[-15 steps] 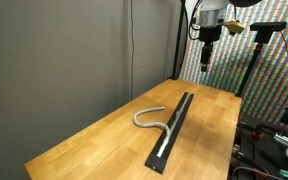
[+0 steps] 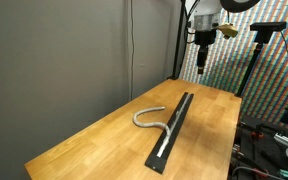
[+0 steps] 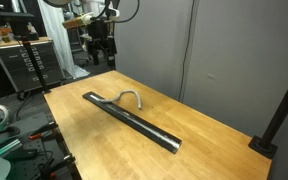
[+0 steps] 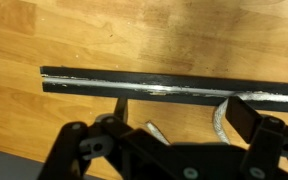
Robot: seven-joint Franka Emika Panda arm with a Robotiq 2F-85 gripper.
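A pale grey hose (image 2: 148, 121) lies in an open curve on the wooden table, one end over a long black strip (image 2: 170, 135) with a light groove along its middle. In exterior view 2 the hose (image 3: 131, 94) bends beside the strip (image 3: 144, 126). High above the table's far end hangs my gripper (image 2: 201, 69), apart from both. From the wrist, the gripper is open with its fingers wide apart over the strip (image 4: 84, 84). Part of the hose (image 4: 220, 122) shows near the right finger, and its loose end nearer the left one; the gripper body hides the stretch between.
Bare wood of the table (image 2: 89, 142) lies clear on both sides of the strip. A grey wall panel (image 2: 74, 60) stands along one long side. A black post (image 3: 282, 90) rises at the table's corner in exterior view 2.
The gripper has shifted slightly left and down in exterior view 1. Hose and strip lie as before.
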